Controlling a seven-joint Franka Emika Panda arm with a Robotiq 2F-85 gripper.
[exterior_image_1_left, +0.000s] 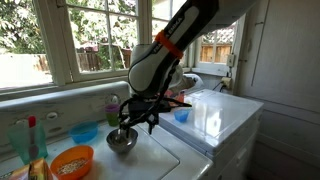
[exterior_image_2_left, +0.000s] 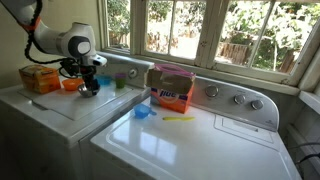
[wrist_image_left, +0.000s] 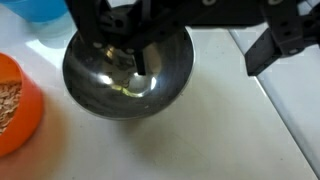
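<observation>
A dark metal bowl (exterior_image_1_left: 122, 141) stands on the white top of the left-hand appliance. In the wrist view the bowl (wrist_image_left: 115, 98) shows a shiny, empty-looking inside. My gripper is open with its fingers wide apart. One finger covers part of the bowl in that view, while the other appears outside its right rim; whether either touches it cannot be told. Exterior view 1 has the gripper (exterior_image_1_left: 137, 128) low over the bowl's right side.
Beside the bowl is an orange bowl (exterior_image_1_left: 72, 162), holding brown bits in the wrist view. A blue bowl (exterior_image_1_left: 84, 132), a green bottle (exterior_image_1_left: 32, 138) and a purple-green cup (exterior_image_1_left: 112, 113) stand around. On the neighbouring appliance are an orange box (exterior_image_2_left: 171, 88), blue scoop (exterior_image_2_left: 142, 111) and yellow item (exterior_image_2_left: 178, 119).
</observation>
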